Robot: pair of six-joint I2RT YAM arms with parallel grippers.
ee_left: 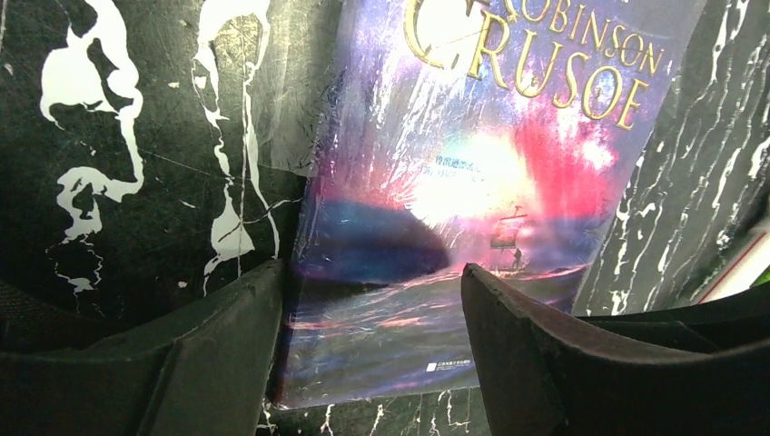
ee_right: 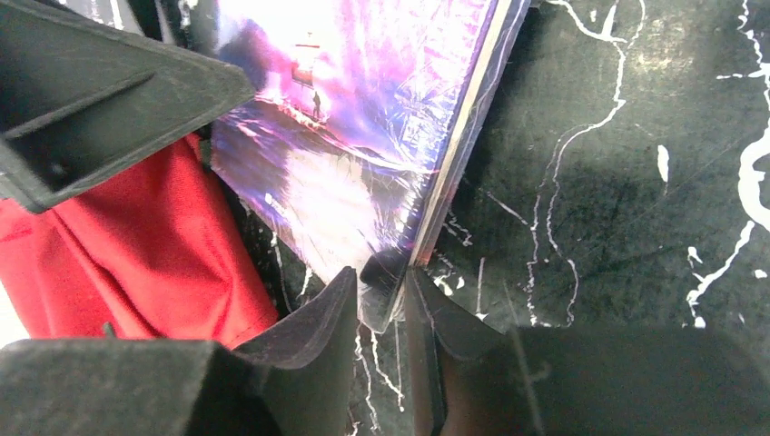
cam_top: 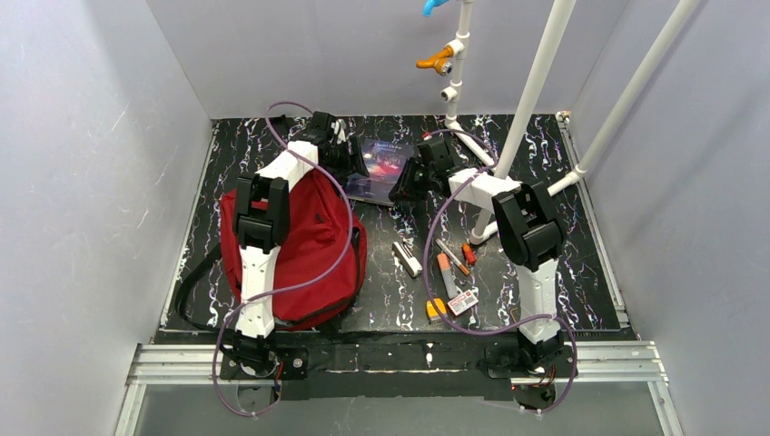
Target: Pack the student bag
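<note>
A purple-pink book titled Robinson Crusoe (cam_top: 379, 169) lies at the back of the black table, just behind the red bag (cam_top: 313, 227). In the left wrist view my left gripper stands open above the book's cover (ee_left: 472, 182), with its fingers wide apart. From the other side, my right gripper has its fingers close together around the near corner of the book (ee_right: 363, 173). A narrow gap shows there with the book's edge in it; whether both pads press on it is unclear.
Right of the bag lie a white-and-dark item (cam_top: 407, 259), an orange-and-grey stick (cam_top: 447, 275), a yellow item (cam_top: 436, 310), a small white box (cam_top: 462, 302) and a red item (cam_top: 468, 254). White pipes (cam_top: 536, 91) stand at the right.
</note>
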